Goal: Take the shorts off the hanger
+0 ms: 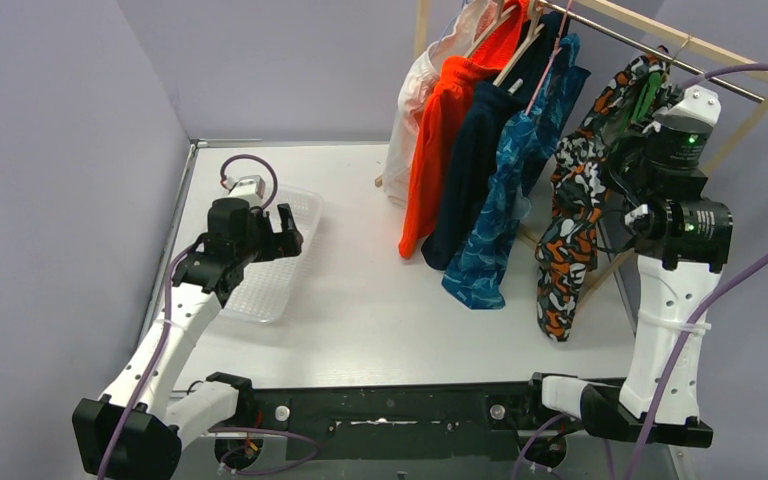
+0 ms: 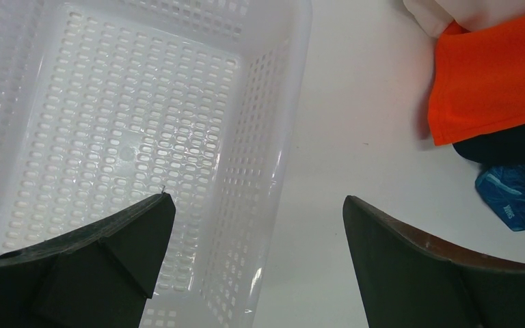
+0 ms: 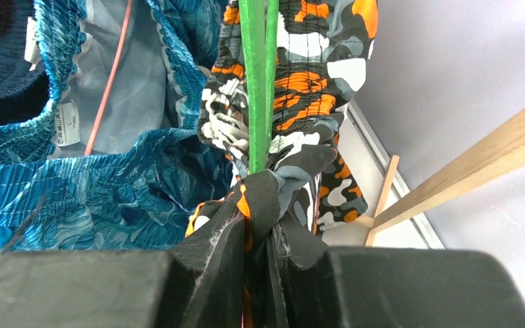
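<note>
Camouflage shorts [image 1: 567, 245] in black, orange and white hang at the right end of the rack, with a green hanger [image 3: 256, 82] inside their waist. My right gripper is shut on bunched cloth of these shorts at the near end of the green hanger, whose tip disappears under the fabric. Whether the hanger is also between the pads cannot be told. In the top view the arm partly covers the shorts' upper right side. Over the right rim of a white basket [image 2: 284, 130], my left gripper stands open and empty.
White, orange [image 1: 435, 150], navy [image 1: 470, 170] and blue patterned [image 1: 495, 210] garments hang to the left of the camouflage pair, the blue one close by. A metal rail [image 1: 620, 38] runs above. Wooden rack legs [image 3: 478, 160] stand at right. The table's middle is clear.
</note>
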